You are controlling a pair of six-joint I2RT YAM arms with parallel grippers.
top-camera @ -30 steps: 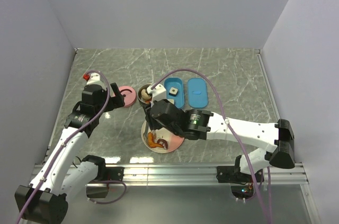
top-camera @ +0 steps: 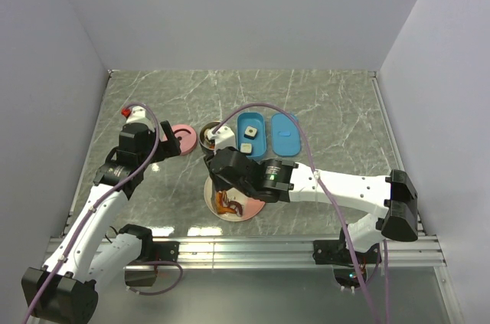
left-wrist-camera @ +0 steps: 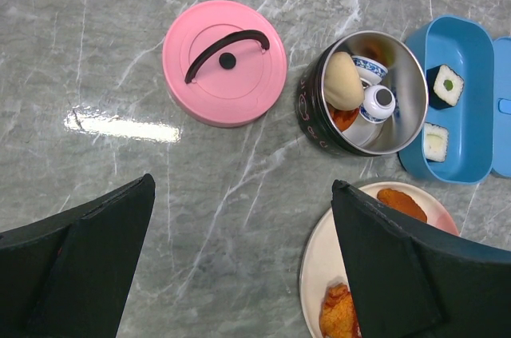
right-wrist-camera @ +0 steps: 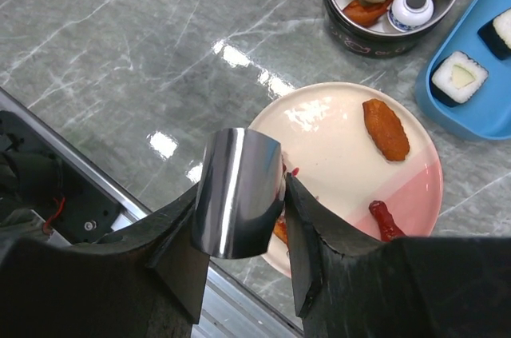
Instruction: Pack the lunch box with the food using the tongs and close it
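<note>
In the right wrist view, a shiny metal utensil handle (right-wrist-camera: 238, 194) stands between the fingers of my right gripper. A gap shows between those fingers, and I cannot tell whether they pinch the handle. They hang over the round plate (right-wrist-camera: 323, 126), which bears a brown nugget (right-wrist-camera: 386, 130) and a dark red piece (right-wrist-camera: 385, 220). The utensil's lower end is hidden. My left gripper is open and empty over bare table. Beside it lie the pink lid (left-wrist-camera: 247, 22) and the upright lunch pot (left-wrist-camera: 313, 106), holding a bun (left-wrist-camera: 343, 82) and small white-and-blue pieces (left-wrist-camera: 378, 102).
A blue box (top-camera: 259, 123) with sushi pieces and its blue lid (top-camera: 285, 140) lie right of the pot. A small red object (top-camera: 125, 112) sits at the far left. The table's right side is clear.
My right arm has shifted slightly left and toward the front edge over the plate. The left arm, lid, pot and box stay where they were.
</note>
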